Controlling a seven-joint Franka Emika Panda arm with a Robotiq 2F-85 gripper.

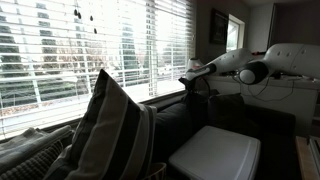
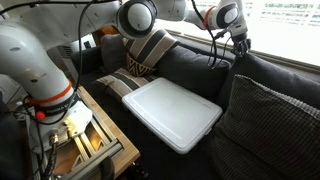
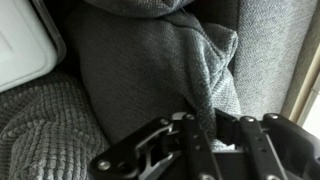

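Observation:
In the wrist view, a soft grey cushion fills the middle, its fabric bunched into a ridge that leads up to my gripper. The black fingers are shut on that gathered edge of cloth; the exact grip points are partly hidden by folds. From the second exterior view, my gripper is at the top of the sofa back, under the window. The first exterior view shows it small and dark near the sill, with what it holds hard to make out.
A large white lidded box lies on the sofa seat. Striped pillows lean at the far end, and a ribbed dark cushion stands on the near side. Window blinds run close behind the sofa back. A wooden table stands in front.

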